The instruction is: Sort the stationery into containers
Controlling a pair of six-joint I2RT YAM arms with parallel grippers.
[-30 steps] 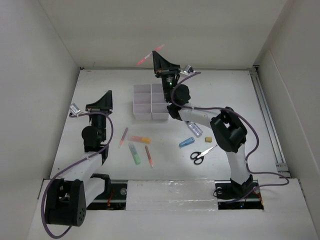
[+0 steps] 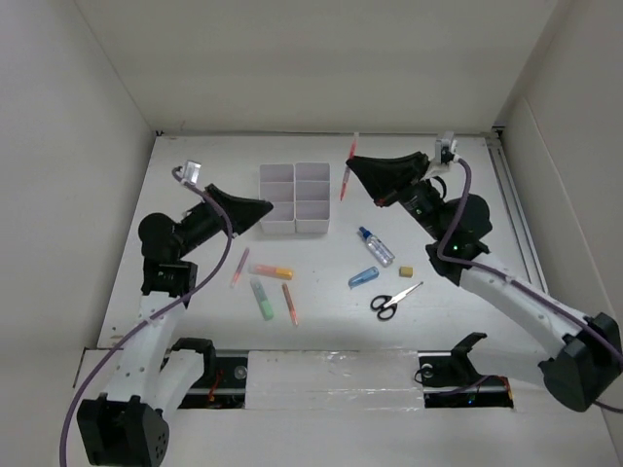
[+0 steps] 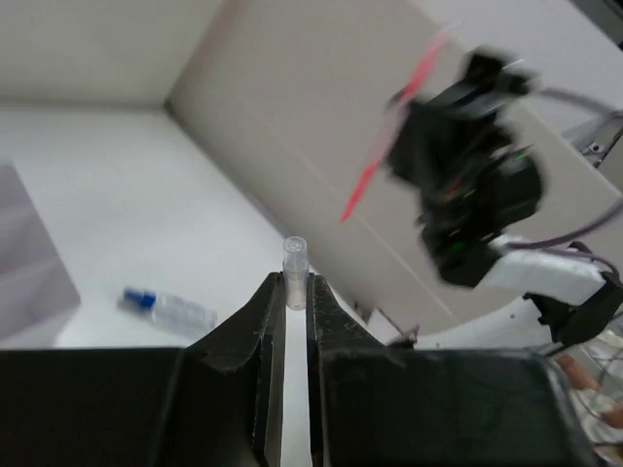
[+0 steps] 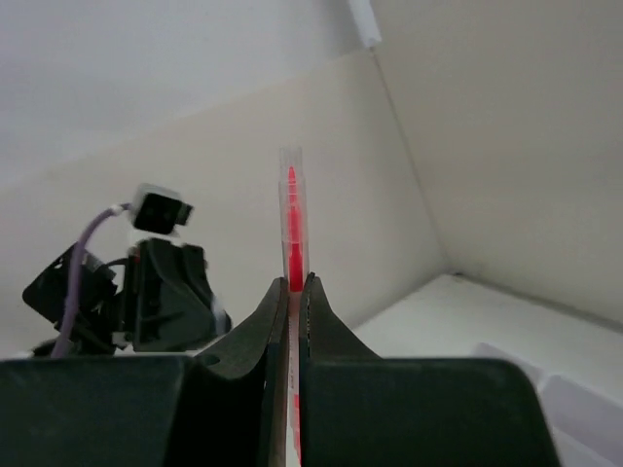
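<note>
My right gripper [image 2: 351, 165] is shut on a red pen with a clear cap [image 4: 294, 233], raised right of the two pale compartment containers [image 2: 277, 227]. The pen sticks out past both sides of its fingertips. Close to the left container's side, my left gripper [image 2: 270, 206] is shut on a small whitish translucent tube [image 3: 295, 270]; the rest of that tube is hidden. On the table lie a pink pen [image 2: 240, 267], an orange highlighter [image 2: 271, 271], a green highlighter [image 2: 262, 300], a red-brown pen [image 2: 291, 304], a blue-capped bottle [image 2: 378, 247], a blue item [image 2: 363, 277] and scissors [image 2: 393, 302].
A small yellowish block [image 2: 406, 272] rests above the scissors. White walls enclose the table at the back and sides, with a metal rail [image 2: 521, 214] along the right edge. Clear table lies right of the bottle and at the front middle.
The right gripper has moved right and toward the front with the red pen, from behind the containers to their right; the pen has turned more upright. My left gripper has swung rightward toward the containers.
</note>
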